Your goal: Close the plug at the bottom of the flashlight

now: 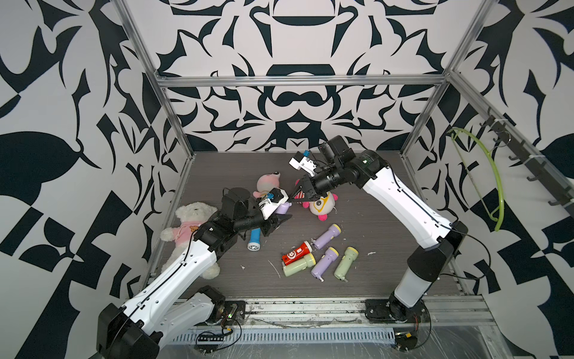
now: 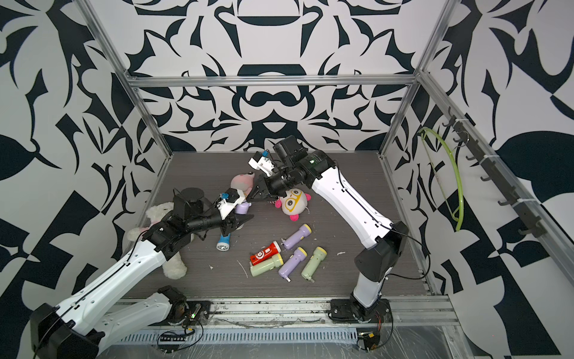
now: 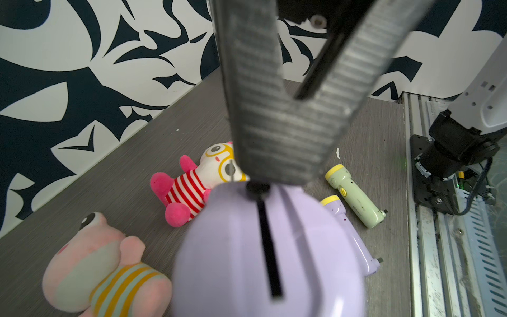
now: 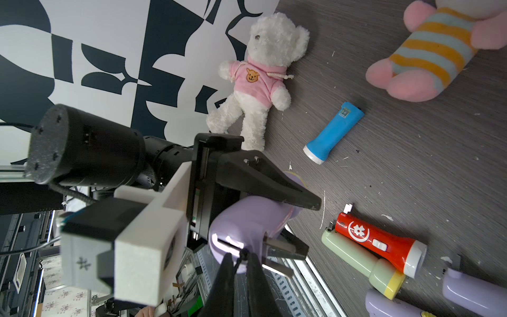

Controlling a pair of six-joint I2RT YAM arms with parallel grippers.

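A purple flashlight is held in the air between the fingers of my left gripper [image 1: 283,217]; in the left wrist view its rounded lavender body [image 3: 221,248] fills the lower middle, a dark slot down it. My right gripper [image 1: 293,198] reaches from the upper right, its fingertips shut at the end of that flashlight, where small metal plug prongs [image 4: 277,253] stick out in the right wrist view. The plug is not seated.
Below lie a red flashlight [image 4: 380,243], several purple and green flashlights [image 1: 346,263], and a blue one [image 4: 332,132]. A white bear [image 1: 190,239] and two other plush toys [image 3: 108,264] sit around the back and left. The right side of the table is fairly clear.
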